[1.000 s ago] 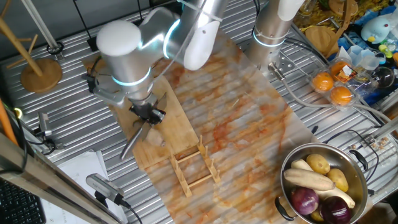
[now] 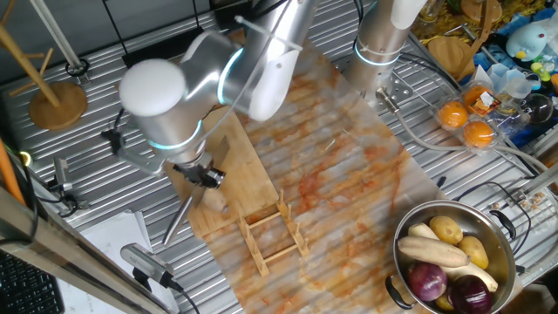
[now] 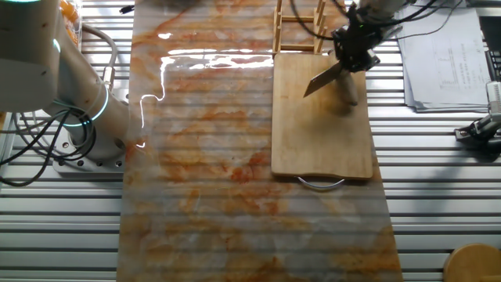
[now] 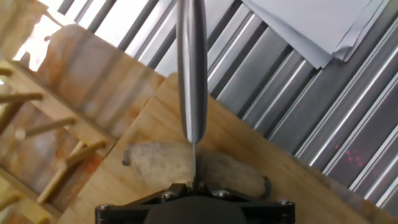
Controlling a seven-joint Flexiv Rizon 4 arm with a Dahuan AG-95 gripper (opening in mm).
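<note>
A knife with a steel handle (image 4: 193, 74) is held in my gripper, which is shut on it near the blade. In exterior view 2 its blade (image 3: 322, 79) slants over the cutting board. A pale brown root vegetable (image 4: 163, 163) lies on the wooden cutting board (image 3: 321, 145), and the blade stands across its middle in the wrist view. Whether the edge touches or cuts it I cannot tell. From exterior view 1, my gripper (image 2: 207, 177) is low over the board's left side, partly hiding the vegetable (image 2: 214, 201).
A small wooden rack (image 2: 273, 240) stands against the board's end. To the right sits a steel pot (image 2: 408, 288) of potatoes, onions and long pale roots. Papers (image 3: 446, 59) lie beside the board. The marbled mat (image 3: 203, 172) is largely clear.
Over the last second my gripper and the knife have shifted toward the rack end of the board, nearer the vegetable. Over the last second the movement is small. The grip looks unchanged.
</note>
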